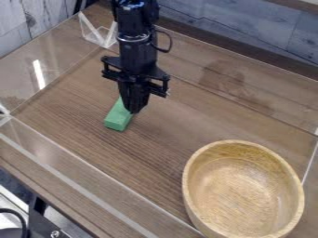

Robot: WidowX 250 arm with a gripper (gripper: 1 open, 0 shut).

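Note:
The black gripper [134, 93] hangs in the upper middle of the camera view, directly over a green rectangular object [118, 118] lying on the wooden table. The fingers overlap the top end of the green object in this view; whether they touch it, and how far apart they stand, I cannot tell.
A large empty tan bowl [243, 191] sits at the front right of the table. The middle and back right are clear wood. A whitish translucent item lies at the left edge, and cables show at the bottom left corner.

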